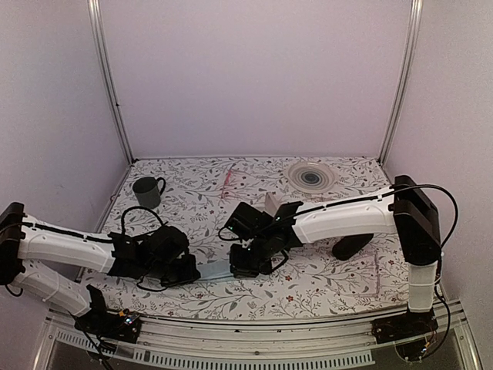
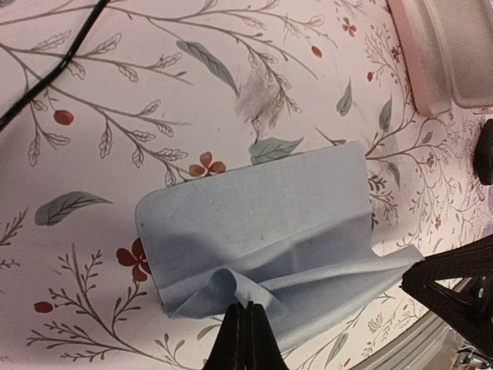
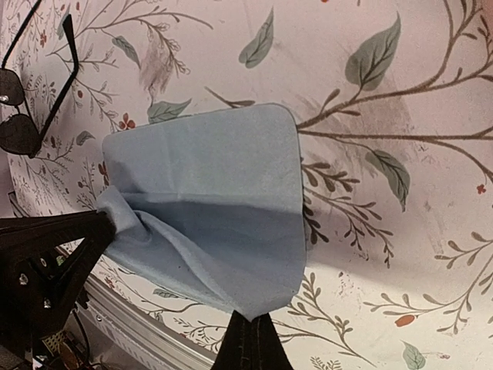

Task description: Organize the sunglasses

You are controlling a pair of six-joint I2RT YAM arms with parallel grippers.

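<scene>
A light blue cloth lies on the floral table with its near part lifted and folding over. My left gripper is shut on one near corner, which curls up at the fingertips. On the other near corner, my right gripper is shut, with the fabric drawn to a point there. Creases run across the raised part between them. Dark-lensed sunglasses with a thin black frame rest beyond the cloth, at the left edge of the right wrist view. The left arm hides most of them from the top.
Behind the right gripper stands an open pale box, partly covered by that arm; its wall shows in the left wrist view. A dark oblong object lies right. A mug and plate are at the back.
</scene>
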